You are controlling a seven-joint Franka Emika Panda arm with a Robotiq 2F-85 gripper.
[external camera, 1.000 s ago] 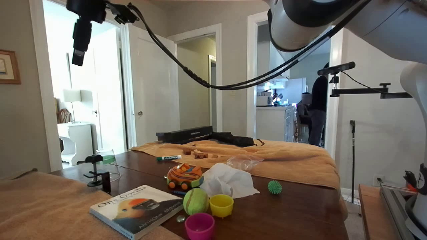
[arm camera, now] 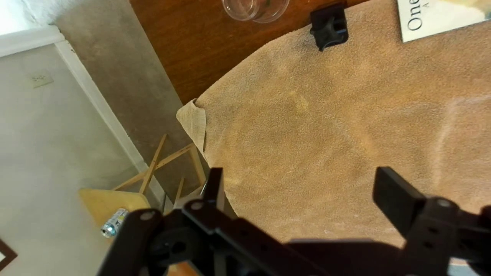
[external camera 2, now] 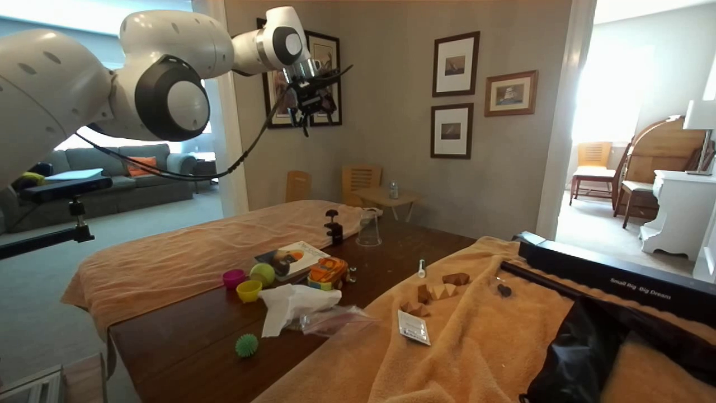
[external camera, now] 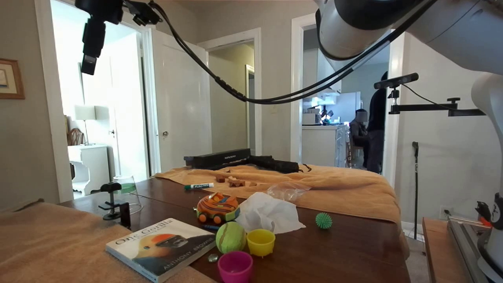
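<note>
My gripper is open, its two black fingers wide apart with only the orange towel (arm camera: 294,124) far below between them. In exterior view 2 the gripper (external camera 2: 305,127) hangs high above the table's far left part. Below it on the table lie a book (external camera: 162,247), a tennis ball (external camera: 231,237), a yellow cup (external camera: 260,242), a pink cup (external camera: 235,267) and an orange toy car (external camera: 217,207). A white crumpled cloth (external camera: 268,212) and a green spiky ball (external camera: 324,220) are further right. Nothing touches the gripper.
A black clamp (arm camera: 329,27) stands on the towel's edge beside a clear cup (arm camera: 255,7). Brown wooden pieces (external camera 2: 436,292), a marker (external camera: 199,186) and a long black box (external camera 2: 617,275) lie at the other end. Bare table shows around the spiky ball.
The gripper has shifted slightly left and up in exterior view 1. The objects on the table have not moved. A person in the far doorway stands in about the same place as before.
</note>
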